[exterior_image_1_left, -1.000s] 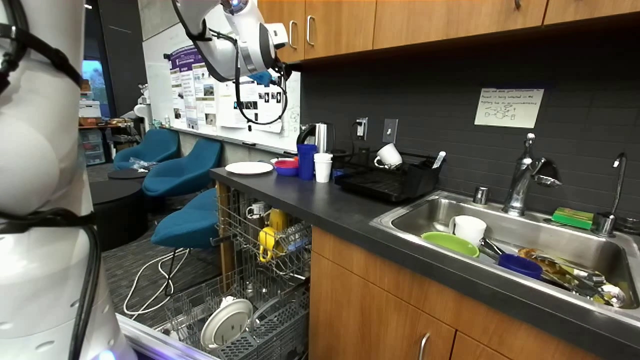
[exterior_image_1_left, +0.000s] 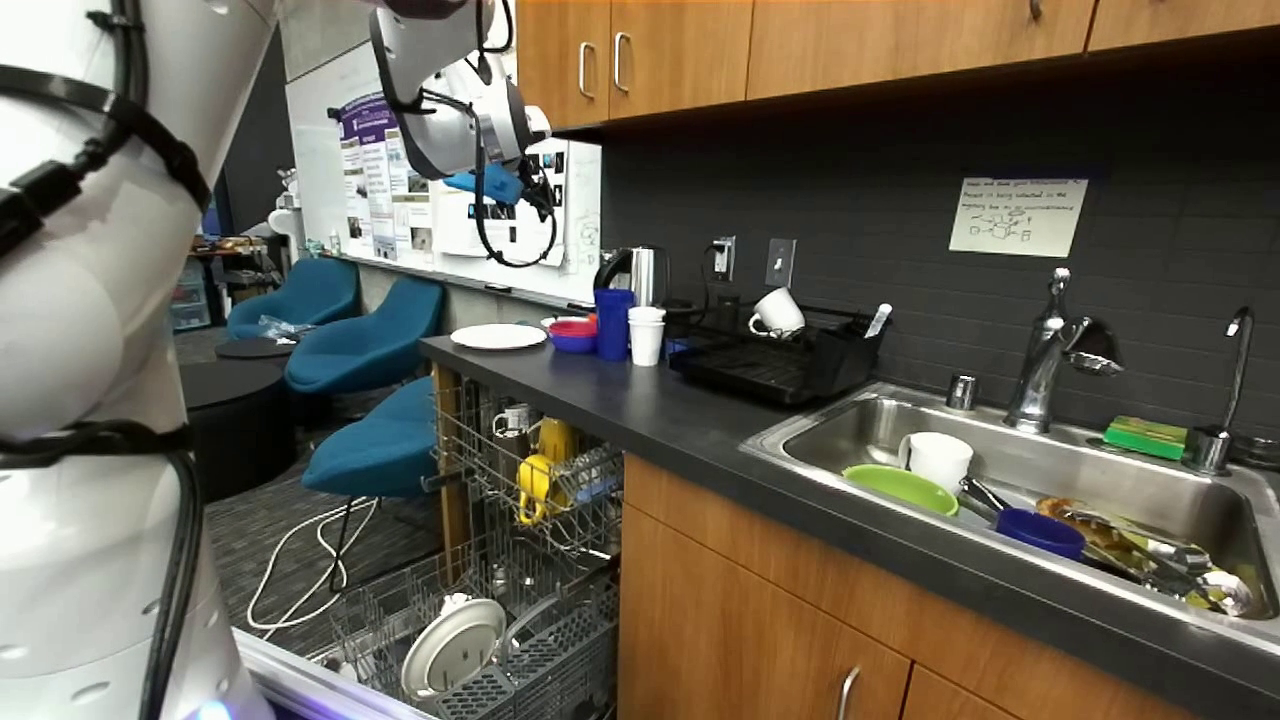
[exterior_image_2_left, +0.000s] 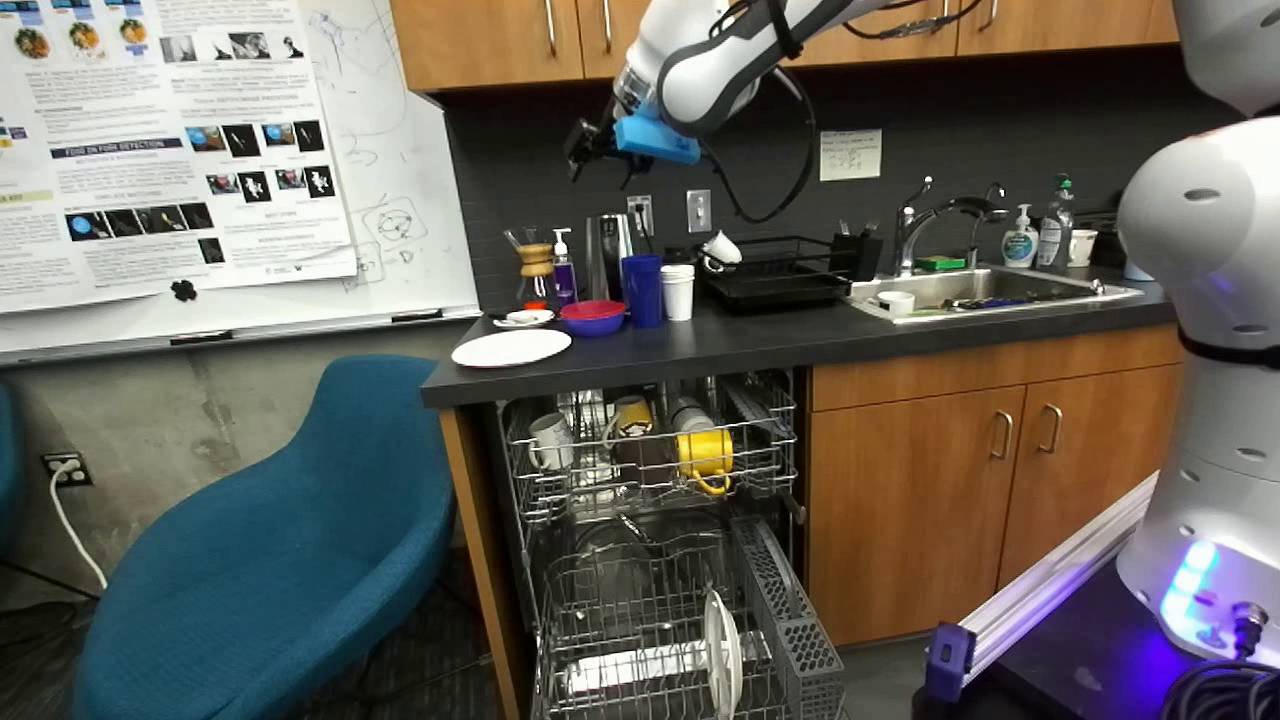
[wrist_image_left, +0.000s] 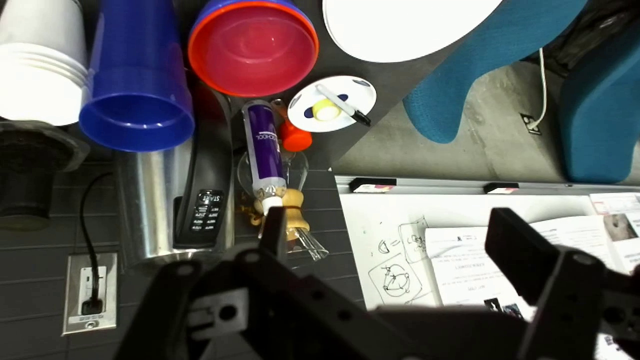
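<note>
My gripper stands open and empty, its two black fingers (wrist_image_left: 517, 255) wide apart. In exterior view 2 the gripper (exterior_image_2_left: 578, 154) hangs in the air above the left end of the counter, clear of everything on it. Below are a white plate (exterior_image_2_left: 512, 348), a red bowl (exterior_image_2_left: 594, 311) stacked with a blue one, a tall blue cup (exterior_image_2_left: 644, 292) and white cups (exterior_image_2_left: 678, 294). The open dishwasher's upper rack holds yellow mugs (exterior_image_2_left: 704, 452) and a white mug (exterior_image_2_left: 551, 442); plates (exterior_image_1_left: 456, 646) stand in the lower rack.
A steel kettle (wrist_image_left: 174, 204), a purple-labelled bottle (wrist_image_left: 264, 144) and a small dish with a marker (wrist_image_left: 342, 103) crowd the counter's back. A black drying rack (exterior_image_1_left: 768, 366) and a sink (exterior_image_1_left: 882, 420) with dishes lie to the right. Cabinets (exterior_image_1_left: 678, 60) hang overhead.
In exterior view 1 my arm's wrist has shifted left and turned, showing more of its blue part. The dishes look unmoved.
</note>
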